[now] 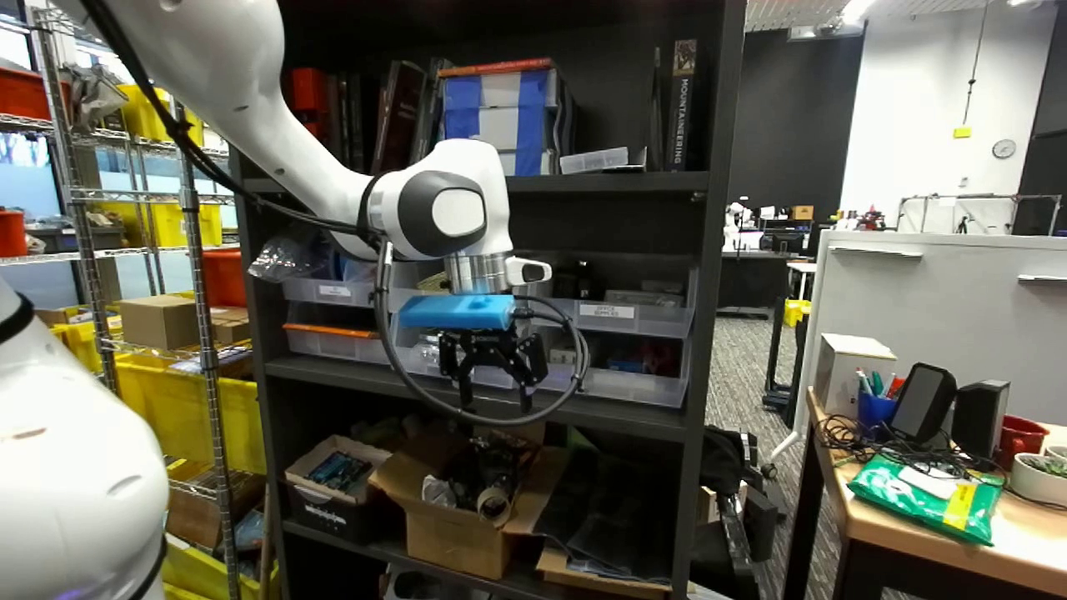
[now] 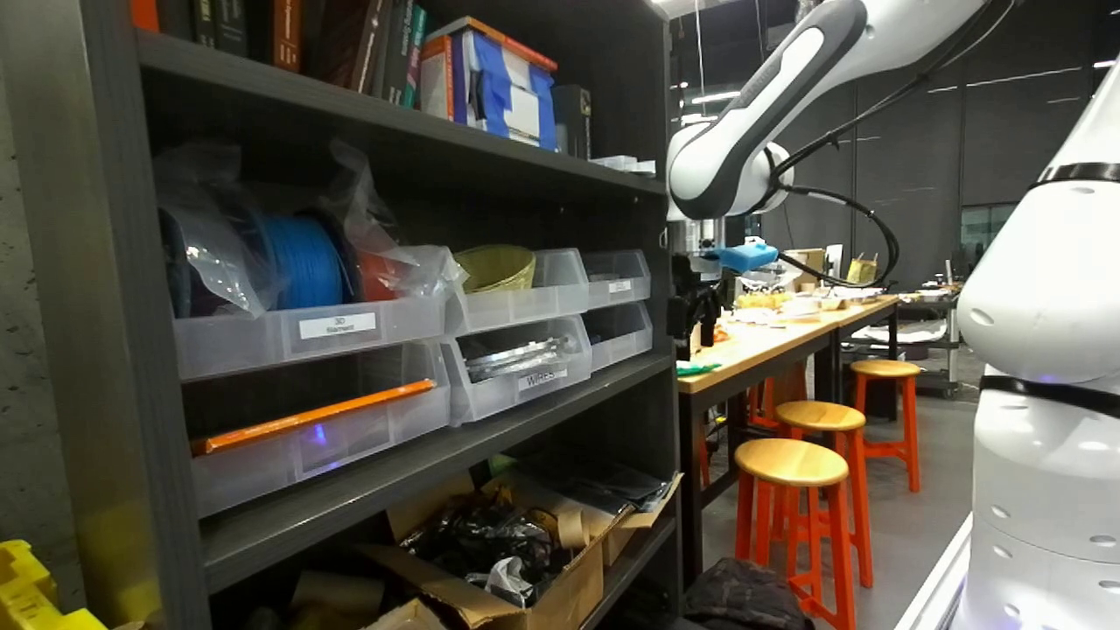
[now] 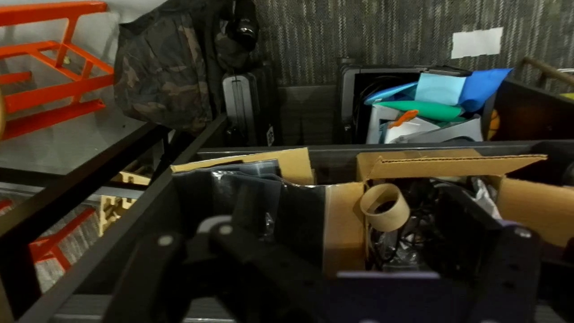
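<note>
My gripper [image 1: 496, 398] hangs open, pointing down, in front of the dark shelf unit in exterior view 1. Nothing shows between its fingers. Behind it on the middle shelf stand clear plastic bins, one of them [image 1: 607, 316] with a white label. In exterior view 2 the lower bin marked WIRES [image 2: 521, 369] holds silvery packets, and an orange flat item [image 2: 315, 416] rests across another bin. An open cardboard box [image 3: 344, 226] appears below in the wrist view, with a tape roll [image 3: 385, 207] and dark, tangled contents in it.
Books and a blue-taped box [image 1: 500, 110] fill the top shelf [image 1: 620, 183]. Wire racks with yellow bins [image 1: 190, 415] stand to the left. On the right, a cluttered desk [image 1: 960, 540] carries cables and a green packet. Stools [image 2: 793, 462] stand beyond the shelf in exterior view 2.
</note>
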